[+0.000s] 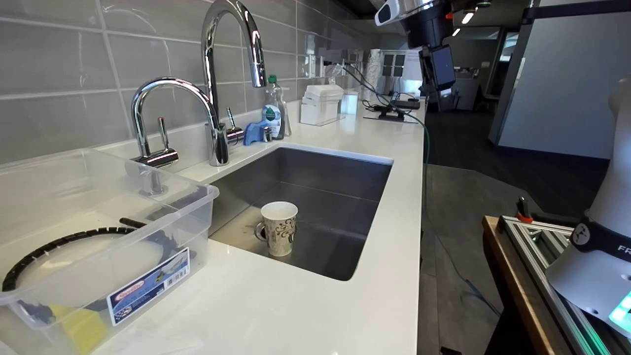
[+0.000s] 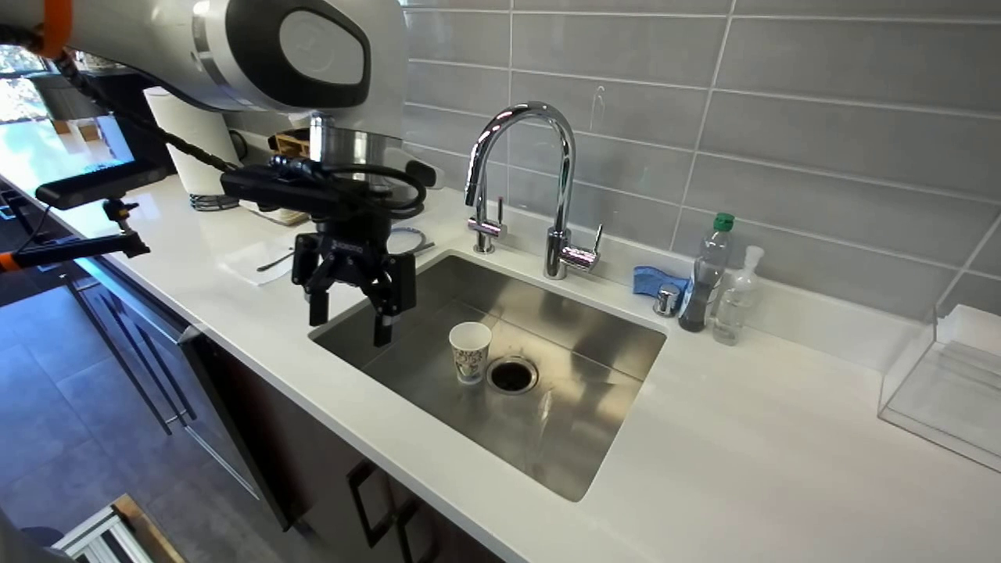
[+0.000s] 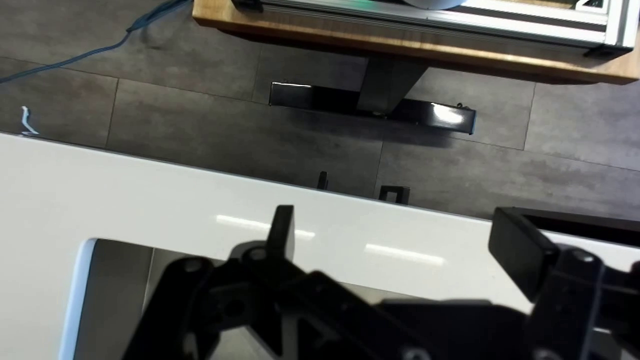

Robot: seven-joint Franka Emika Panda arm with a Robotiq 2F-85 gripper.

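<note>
A white mug (image 1: pixel 278 230) with a dark scroll pattern stands upright in the steel sink (image 2: pixel 600 371), close to the drain (image 2: pixel 512 374). My black gripper (image 2: pixel 354 324) hangs in the air above the sink's edge, well apart from the mug (image 2: pixel 470 352). In the wrist view the gripper's two fingers stand wide apart, the left finger (image 3: pixel 280 231) and the right finger (image 3: pixel 520 252), with countertop, the sink's edge, floor and a wooden stand with a metal frame seen beyond. The mug cannot be made out in the wrist view.
A tall chrome faucet (image 2: pixel 563 188) and a smaller one rise behind the sink. Soap bottles (image 2: pixel 708 272) and a blue sponge (image 2: pixel 659 280) stand at its back edge. A clear plastic bin (image 1: pixel 204 207) sits on the counter beside it. The front counter strip (image 3: pixel 180 198) is bare.
</note>
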